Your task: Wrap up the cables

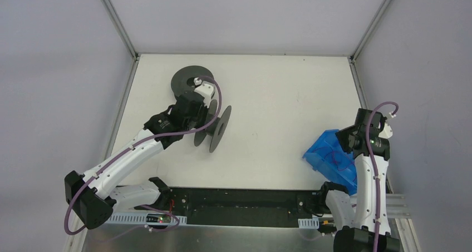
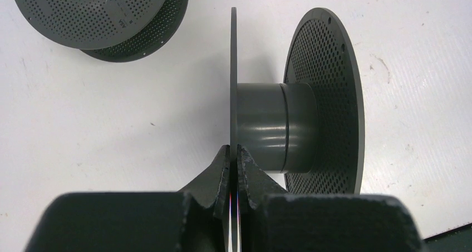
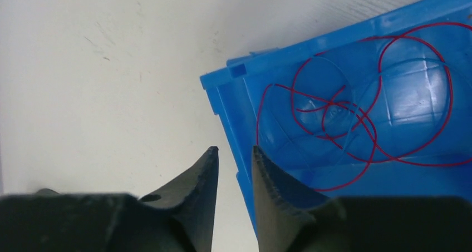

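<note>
In the left wrist view my left gripper is shut on the thin near flange of a dark grey cable spool (image 2: 261,124), which stands on its flanges with its hub level. Red cable (image 3: 372,131) and a thin blue cable (image 3: 348,131) lie in loose loops in the blue bin (image 3: 231,127), seen in the right wrist view. My right gripper hovers over the bin's corner, its fingers part open with nothing between them. From above, the right arm hides part of the bin.
A second grey spool (image 1: 182,79) lies flat at the back left, close behind my left gripper. The middle of the white table (image 1: 273,118) is bare. Side walls stand close to the bin and the right arm.
</note>
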